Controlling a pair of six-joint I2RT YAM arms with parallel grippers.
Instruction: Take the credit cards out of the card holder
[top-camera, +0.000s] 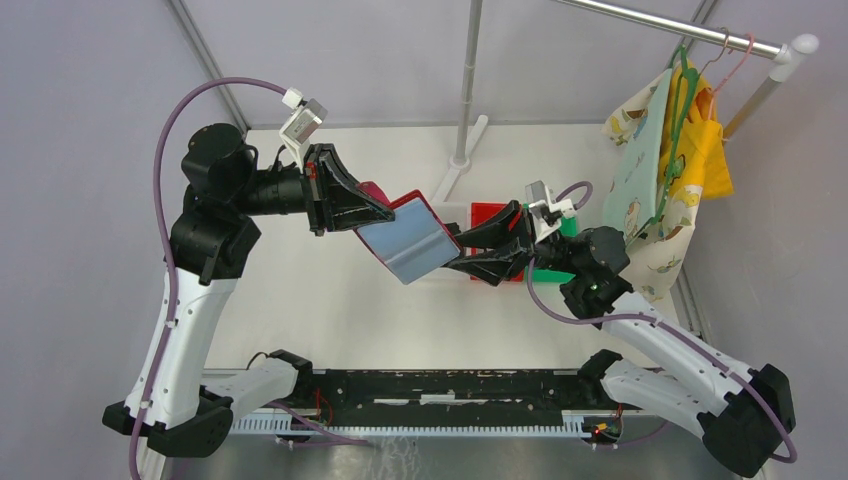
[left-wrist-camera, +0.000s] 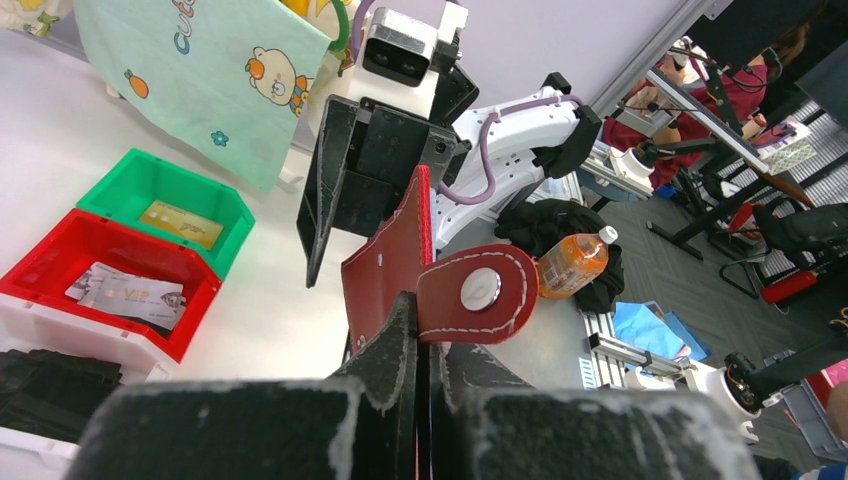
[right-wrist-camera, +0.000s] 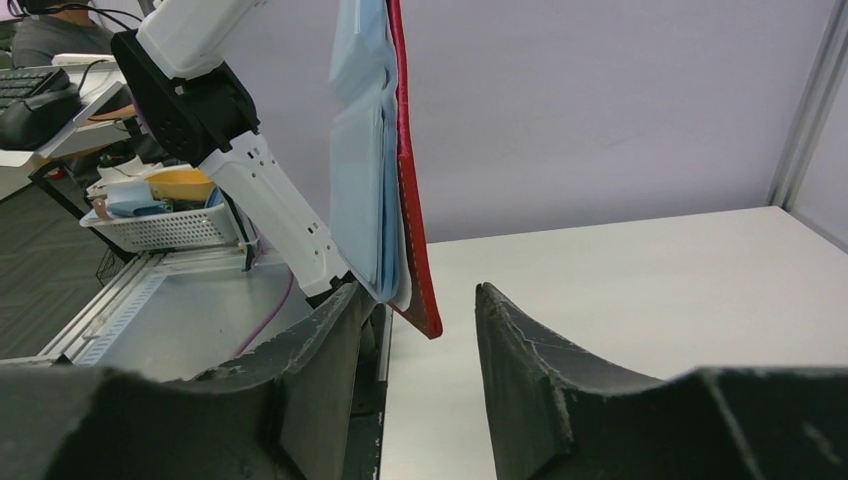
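The red leather card holder (top-camera: 408, 240) with light blue sleeves hangs open in the air, its left end in my left gripper (top-camera: 375, 213), which is shut on it near the snap flap (left-wrist-camera: 470, 295). In the right wrist view its stacked sleeves (right-wrist-camera: 365, 180) stand on edge above my right gripper, whose fingers stand open on either side of the holder's lower end, with nothing visibly clamped between them. I cannot tell whether any cards are inside the sleeves.
A red bin (left-wrist-camera: 205, 305) with VIP cards, a green bin (left-wrist-camera: 230, 243) with a gold card and a white bin (left-wrist-camera: 160, 365) with dark items stand on the table. Hanging clothes (top-camera: 645, 160) occupy the right side. The table's left part is clear.
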